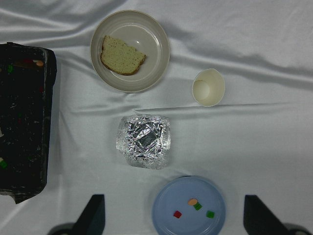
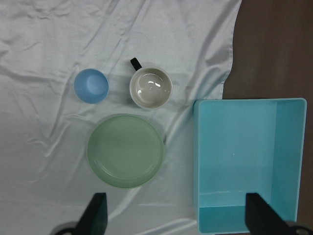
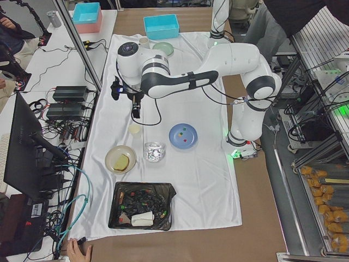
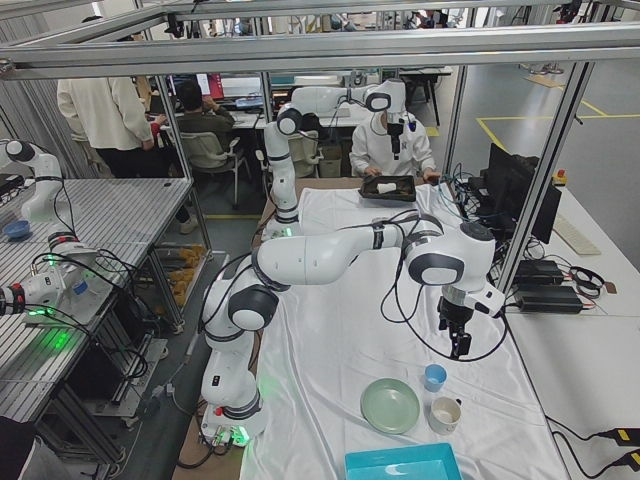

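Note:
My left gripper hangs open above a beige plate (image 1: 154, 49) with a bread slice (image 1: 122, 55), a cream cup (image 1: 208, 88), a crumpled foil piece (image 1: 143, 141) and a blue plate (image 1: 166, 210) holding several small coloured pieces. My right gripper, also open and empty, hangs over a green plate (image 2: 125, 151), a blue cup (image 2: 91, 85), a white mug (image 2: 150, 87) and a cyan bin (image 2: 249, 156).
A black tray (image 3: 169, 207) with small bits and a white item sits at one end of the white cloth (image 3: 207, 207). A monitor (image 3: 27, 147) and equipment stand beside the table, and a person's hand is at its edge.

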